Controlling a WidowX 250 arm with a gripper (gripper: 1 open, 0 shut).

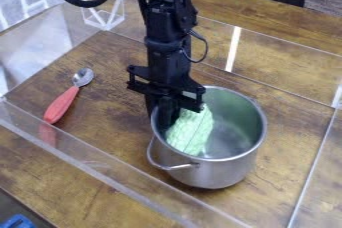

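A steel pot (pixel 235 160) with a wire handle sits right of centre on the wooden table (pixel 107 162), a pale green ribbed object (pixel 190 132) inside it. My black gripper (pixel 168 107) is down at the pot's left rim, over the green object; its fingertips are mostly hidden, so I cannot see what, if anything, is between them.
A spoon with a red handle (pixel 62 102) lies at the left. Clear low walls edge the table area. A blue item (pixel 16 220) is at the bottom left corner. The table is bare in front and behind.
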